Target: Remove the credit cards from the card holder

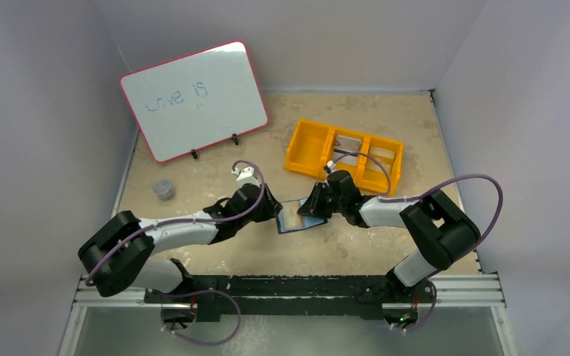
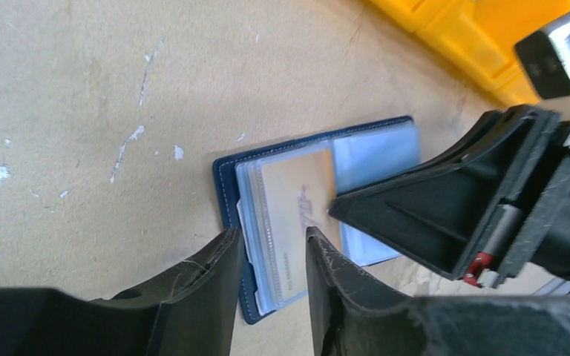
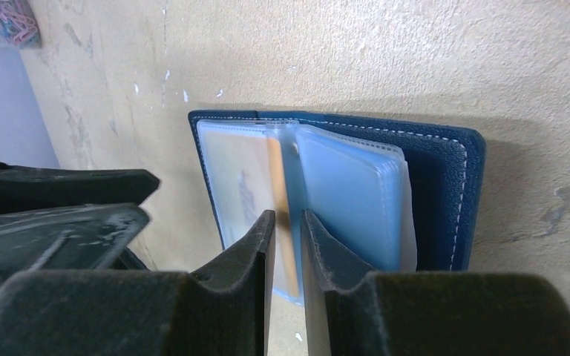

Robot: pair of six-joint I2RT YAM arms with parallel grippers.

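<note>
The dark blue card holder [image 1: 292, 215] lies open on the table, with clear sleeves holding a pale card [image 2: 297, 222] with an orange edge and light blue sleeves [image 3: 349, 193]. My left gripper is at the holder's left side, its fingers part open with nothing clearly between them. My right gripper is over the holder's middle, fingertips a little apart at the orange-edged strip; whether it grips anything there I cannot tell.
An orange divided bin [image 1: 308, 144] stands behind the holder. A whiteboard [image 1: 193, 100] is at the back left, and a small clear cup [image 1: 162, 188] sits at the left. The front of the table is clear.
</note>
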